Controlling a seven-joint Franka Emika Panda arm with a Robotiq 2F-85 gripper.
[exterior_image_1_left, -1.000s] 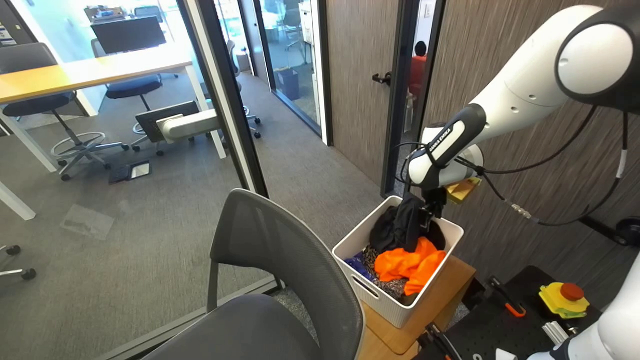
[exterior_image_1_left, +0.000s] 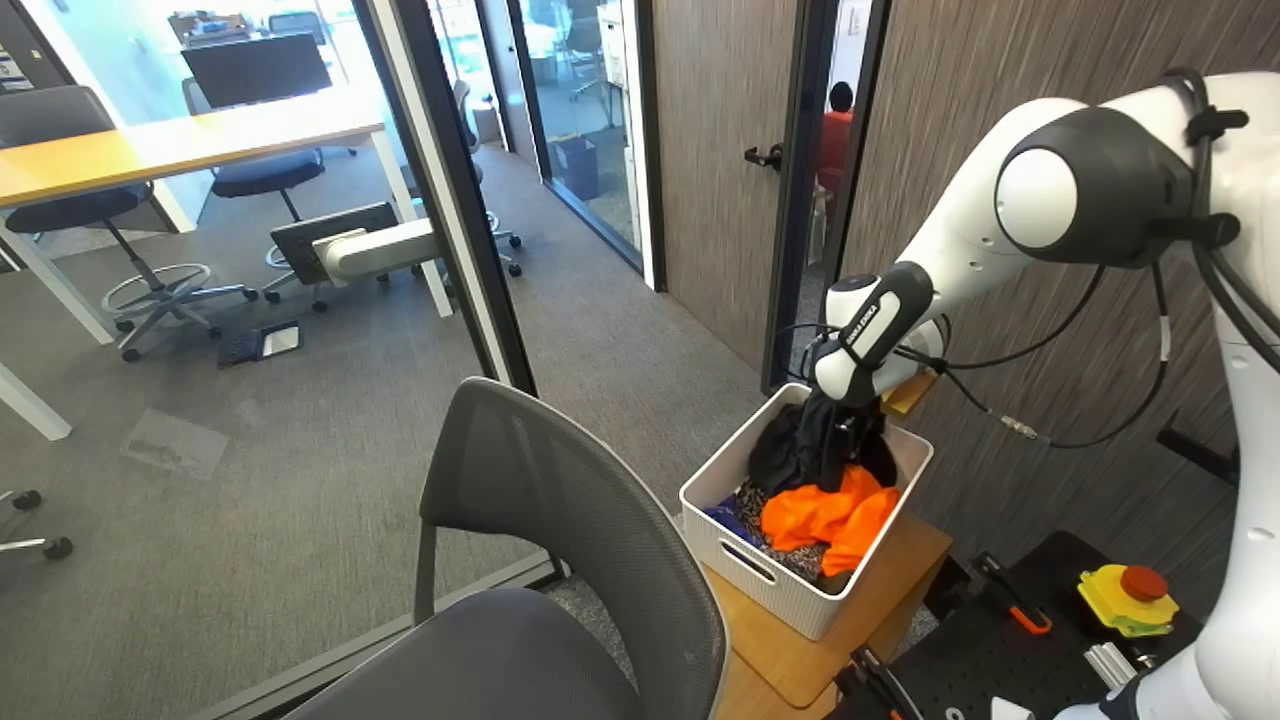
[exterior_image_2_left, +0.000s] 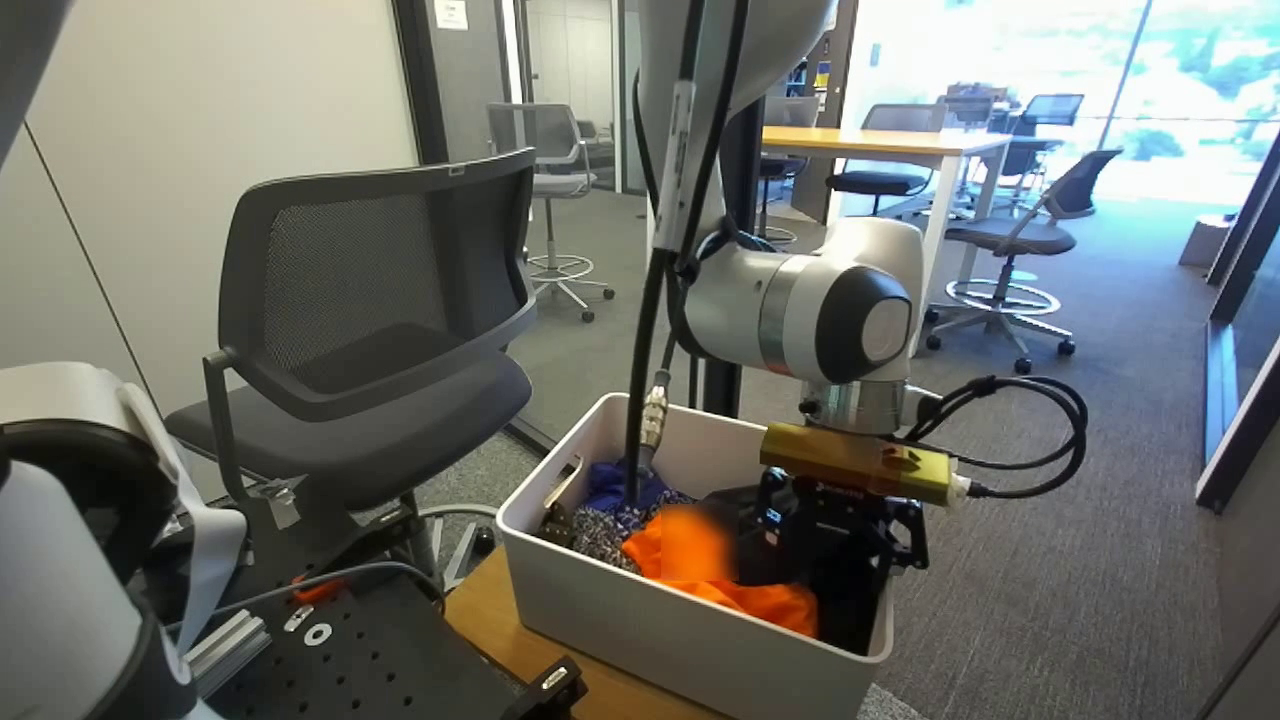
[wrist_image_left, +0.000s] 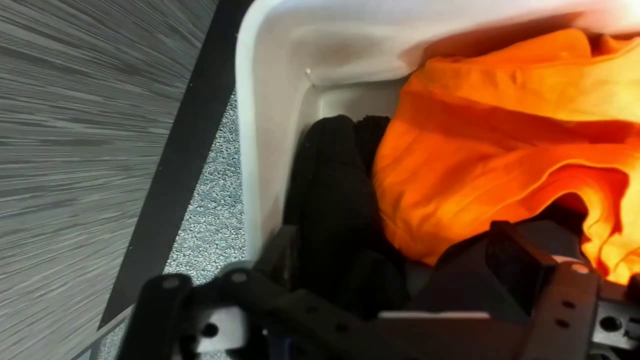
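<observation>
A white laundry box (exterior_image_1_left: 768, 584) holds crumpled clothes. Black cloth (exterior_image_1_left: 782, 446) fills its far part, and bright orange cloth (exterior_image_1_left: 828, 516) lies in front of it. Blue cloth (exterior_image_2_left: 624, 484) and speckled cloth (exterior_image_2_left: 596, 534) show at the other end. My gripper is down inside the box, fingers apart. In the wrist view, black cloth (wrist_image_left: 339, 192) lies between and ahead of the fingers, beside the orange cloth (wrist_image_left: 456, 162). How deep the fingertips reach into the dark cloth is hard to see.
The box stands on a small wooden table (exterior_image_1_left: 753, 648), near a grey chair (exterior_image_1_left: 564, 516). A wood-grain wall (wrist_image_left: 108, 120) runs close to one side. A black perforated board (exterior_image_2_left: 360, 654) with an emergency-stop button (exterior_image_1_left: 1142, 584) is near the arm's base.
The arm has come lower, with the gripper deeper among the black cloth, which looks flatter now. The box has shifted slightly to the right and back.
</observation>
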